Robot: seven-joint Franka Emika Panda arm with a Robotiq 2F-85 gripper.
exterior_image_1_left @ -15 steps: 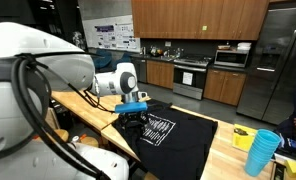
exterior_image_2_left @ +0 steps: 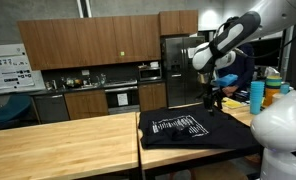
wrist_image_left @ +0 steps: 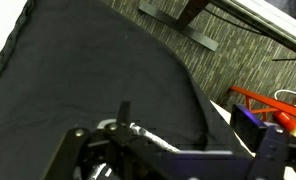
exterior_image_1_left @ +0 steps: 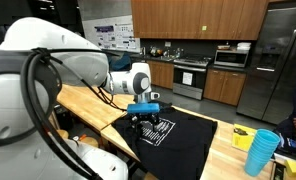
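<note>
A black cloth [exterior_image_1_left: 188, 135] with white print lies spread on the wooden table, some of it wrinkled. My gripper [exterior_image_1_left: 145, 125] hangs over the cloth's near left part in exterior view 1. In exterior view 2 the gripper [exterior_image_2_left: 214, 101] is above the cloth [exterior_image_2_left: 163, 122], towards its right side. Seen from the wrist, the fingers stand wide apart with no object held; the cloth [wrist_image_left: 88, 75] fills the left and middle, and its curved edge runs down past the right finger. Part of the white print [wrist_image_left: 153, 138] shows between the fingers.
A stack of blue cups [exterior_image_1_left: 259, 153] stands at the table's right, with a yellow item [exterior_image_1_left: 243, 137] and other things beside it. Grey floor [wrist_image_left: 233, 60] shows beyond the cloth's edge in the wrist view. Bare table [exterior_image_2_left: 68, 140] stretches left of the cloth in exterior view 2.
Over the last second my gripper has shifted a little to the right in exterior view 1. The cloth shows no clear change.
</note>
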